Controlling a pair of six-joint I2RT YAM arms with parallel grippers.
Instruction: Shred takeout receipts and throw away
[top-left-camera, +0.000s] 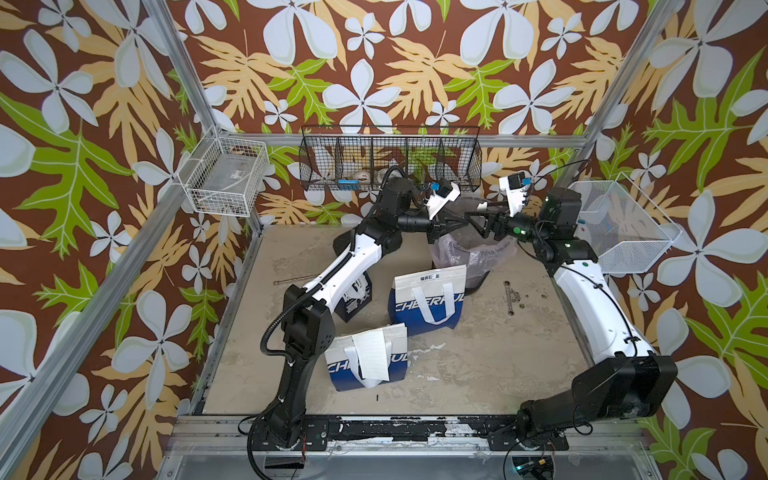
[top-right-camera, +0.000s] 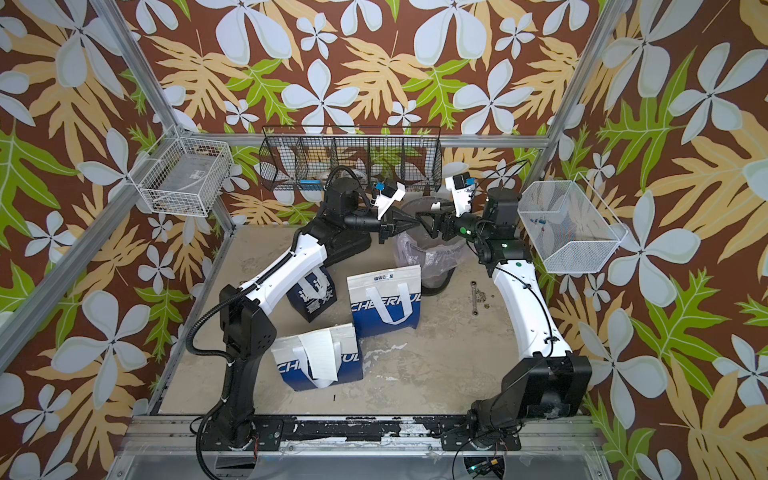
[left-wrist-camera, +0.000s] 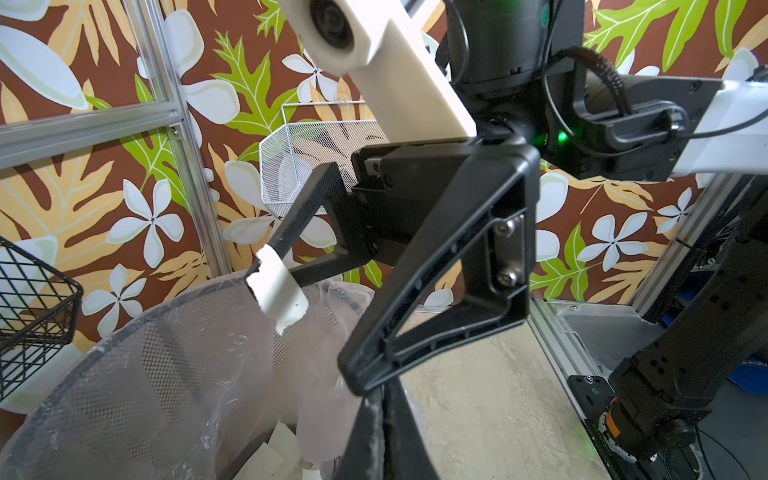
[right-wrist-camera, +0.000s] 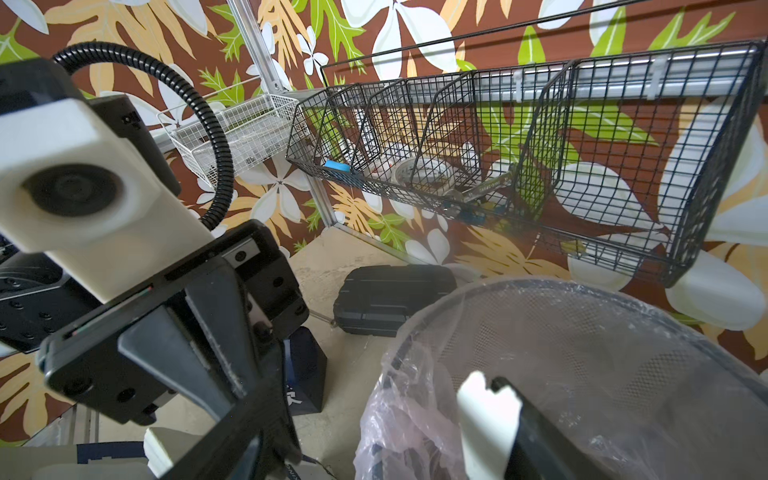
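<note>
Over the bin (top-left-camera: 460, 257), lined with a clear bag, my two grippers face each other. My left gripper is shut, with no paper seen between its fingers. Right of it, my right gripper (top-left-camera: 477, 224) stands open with an empty gap between its fingers. A white, ragged-edged patch (left-wrist-camera: 277, 289) covers one of its fingertips; whether it is paper or tape I cannot tell. Pale paper pieces (left-wrist-camera: 269, 457) lie inside the bin. On the front blue-and-white bag (top-left-camera: 344, 376) hangs a white sheet (top-left-camera: 370, 354). Another blue-and-white bag (top-left-camera: 412, 308) stands behind it.
A dark bag (top-right-camera: 313, 293) and a black case (right-wrist-camera: 392, 297) are left of the bin. Wire basket (top-left-camera: 390, 160) hangs behind. A wrench (top-left-camera: 509, 297) lies right of the bin. The table's front right is clear.
</note>
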